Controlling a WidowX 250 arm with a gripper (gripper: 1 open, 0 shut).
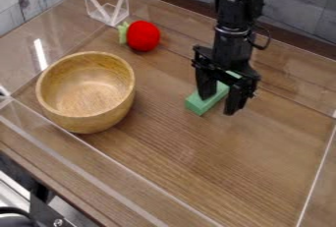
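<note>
My black gripper is low over the table, right at a light green block, its dark fingers at the block's upper and right part and hiding some of it. Whether the fingers are open or shut on the block is hard to tell.
A wooden bowl sits on the left. A red tomato-like object with a light green item beside it is at the upper left, near a clear plastic stand. The wooden table is clear in front and on the right.
</note>
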